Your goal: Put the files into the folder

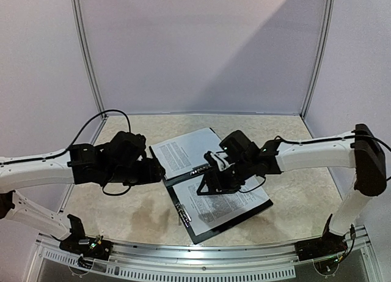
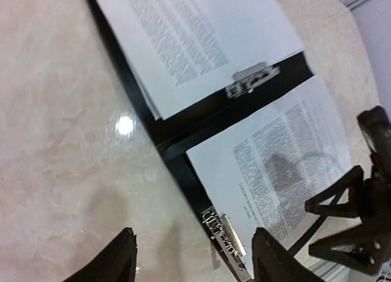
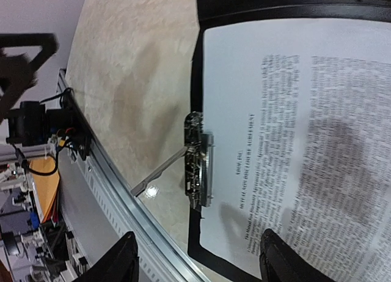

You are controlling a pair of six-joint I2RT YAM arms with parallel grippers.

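A black folder (image 1: pixel 259 209) lies spread on the table, turned at an angle. White printed sheets (image 1: pixel 183 148) rest on its far half, and more sheets (image 1: pixel 227 202) cover the near half. In the right wrist view, the near half's metal clip (image 3: pixel 195 163) lies along the sheets' left edge, its lever (image 3: pixel 160 170) sticking out over the table. At the folder's left edge is my left gripper (image 1: pixel 161 171), above the table, empty between its parted fingers. Above the near sheets hovers my right gripper (image 1: pixel 203 185), also open and empty.
A second clip (image 2: pixel 252 80) sits on the far half, by the fold. Bare table (image 1: pixel 116 215) lies to the folder's left, with more free room at its right. A metal rail (image 1: pixel 201 251) runs along the front edge.
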